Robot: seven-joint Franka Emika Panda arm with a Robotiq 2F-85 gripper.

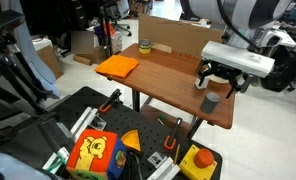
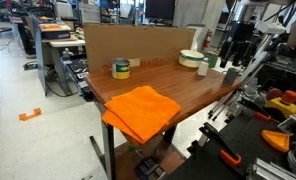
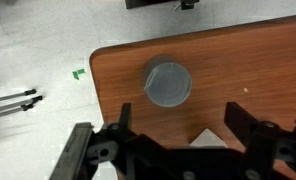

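Note:
A grey cup (image 1: 210, 102) stands near the right end of the wooden table (image 1: 173, 84). My gripper is open above the table, with nothing between its fingers. In the wrist view the cup (image 3: 169, 82) shows from above, just beyond the gap between the fingertips, apart from both. A small white bottle (image 2: 202, 69) stands close by; only a white piece of it (image 3: 208, 140) shows low in the wrist view. Behind it sits a white bowl with a green rim (image 2: 191, 58), largely covered by the arm in exterior view 1.
An orange cloth (image 2: 140, 110) lies at the table's other end, near a tin can (image 2: 121, 68). A brown panel (image 2: 148, 45) stands along the back. The table's middle is bare. Colourful toys (image 1: 93, 150) and clamps occupy the dark surface in front.

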